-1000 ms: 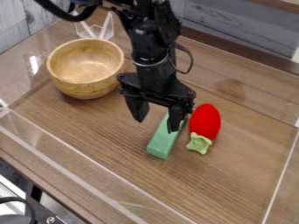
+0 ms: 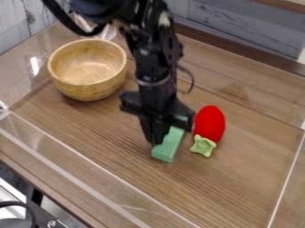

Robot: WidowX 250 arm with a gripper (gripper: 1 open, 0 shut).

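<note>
My black gripper (image 2: 158,129) is low over a green block (image 2: 168,148) on the wooden table, its fingertips at the block's upper part. I cannot see clearly whether anything is between them. A red oval object (image 2: 209,123) lies just to the right, with a small pale green piece (image 2: 204,146) at its lower end.
A light tan wooden bowl (image 2: 87,69) sits at the upper left, with a white object (image 2: 102,28) behind it. The table (image 2: 238,191) is clear at the front and right. A wall (image 2: 256,22) runs along the back.
The gripper has come down and toward the front onto the green block, which it now partly hides. The red object appears unmoved.
</note>
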